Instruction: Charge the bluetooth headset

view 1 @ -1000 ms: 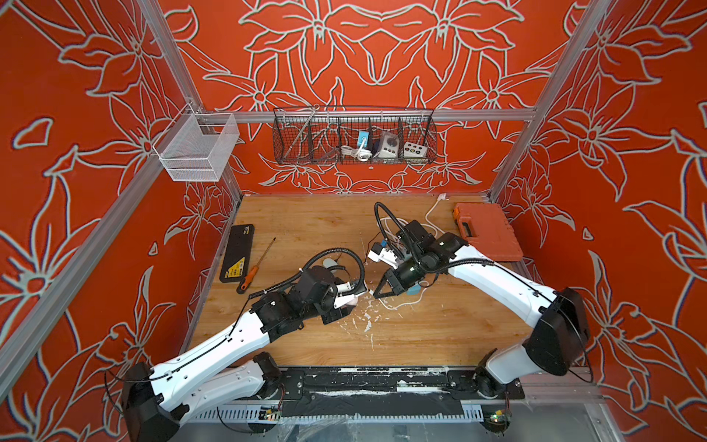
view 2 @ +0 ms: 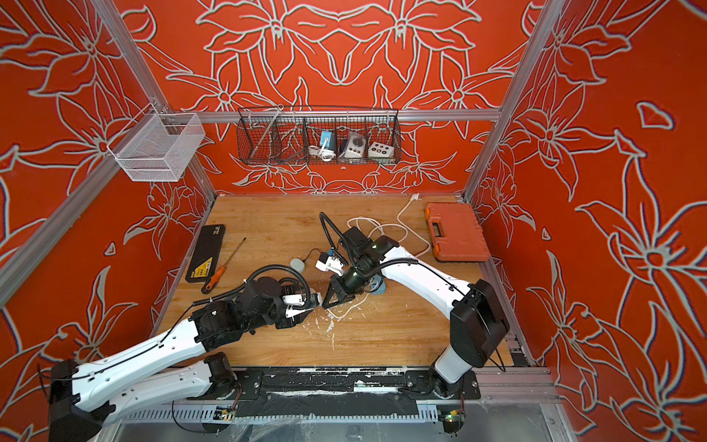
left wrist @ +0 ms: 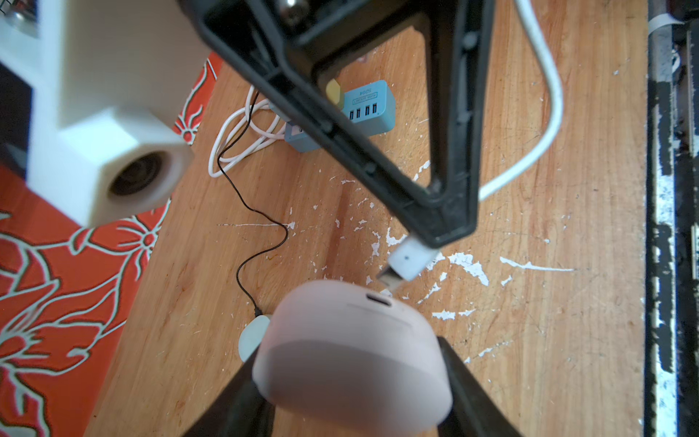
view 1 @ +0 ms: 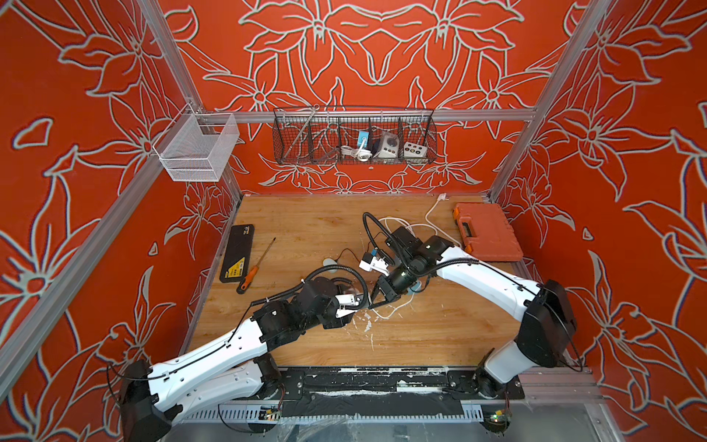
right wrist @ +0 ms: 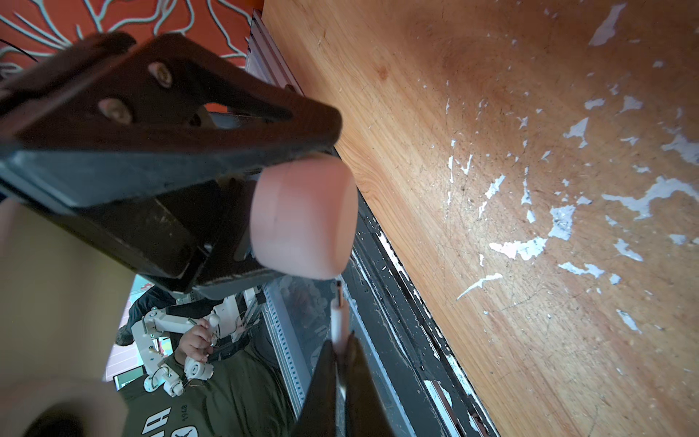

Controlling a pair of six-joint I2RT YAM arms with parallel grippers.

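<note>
The pale pink headset case [left wrist: 349, 353] is held between the fingers of my left gripper, its small dark port facing up in the left wrist view. Just beside that port is the white cable's connector [left wrist: 411, 255], gripped by my shut right gripper. In the right wrist view the connector tip points at the pink case [right wrist: 302, 215], very close; whether they touch I cannot tell. Both grippers meet over the middle of the table in the top views. A blue multi-port charger [left wrist: 369, 109] lies on the table behind them.
An orange toolbox [view 1: 487, 232] lies at back right. A screwdriver [view 1: 249, 278] and black flat case [view 1: 235, 250] lie at left. A round pad [left wrist: 251, 338] with a thin black cable is on the table. A wire basket [view 1: 353, 136] hangs on the back wall.
My two grippers have come closer together over the table's middle. The right arm has moved leftward, and the left gripper has shifted slightly to the right.
</note>
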